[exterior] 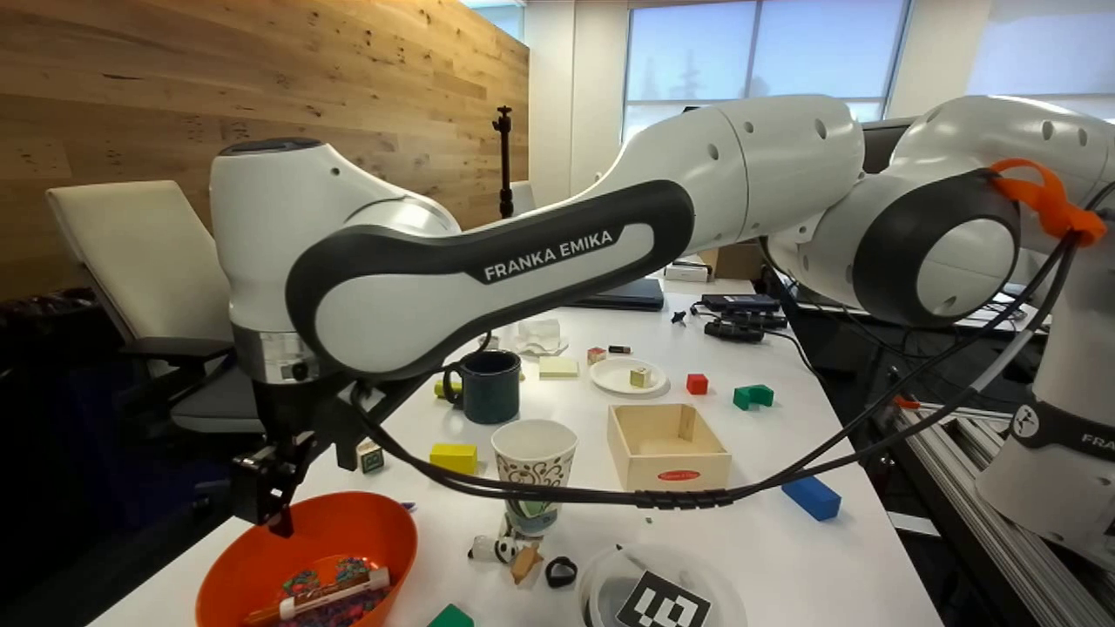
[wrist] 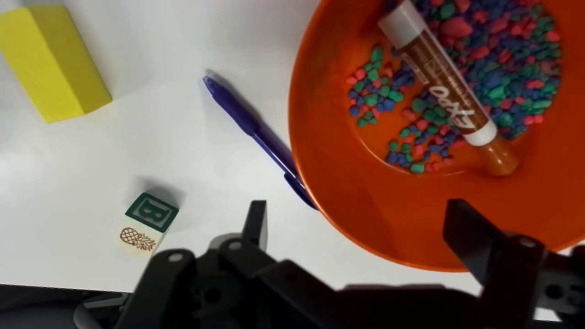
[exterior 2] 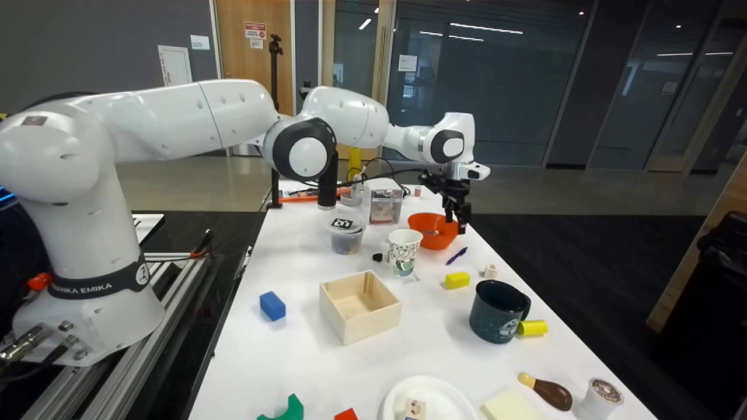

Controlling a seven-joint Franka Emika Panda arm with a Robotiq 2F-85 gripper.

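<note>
An orange bowl [wrist: 351,219] stands at the table's edge, its bottom strewn with small red, green and blue pebbles [wrist: 493,71]. Lying on these pebbles is a brown-and-white Expo marker [wrist: 447,82], its orange end against the bowl's inner wall. Above the bowl's rim hangs my gripper, with its fingers [wrist: 255,225] spread wide and nothing between them. In the wrist view one finger is over the white table outside the bowl, the other over the bowl's interior. Exterior view 2 also shows the gripper [exterior 2: 458,218] at the bowl's outer side.
A purple pen [wrist: 247,120] lies against the bowl, near a letter block [wrist: 145,222] and a yellow block [wrist: 57,66]. A patterned cup [exterior: 533,455], dark mug [exterior: 489,387] and wooden box [exterior: 669,449] stand farther off. The table edge is close by.
</note>
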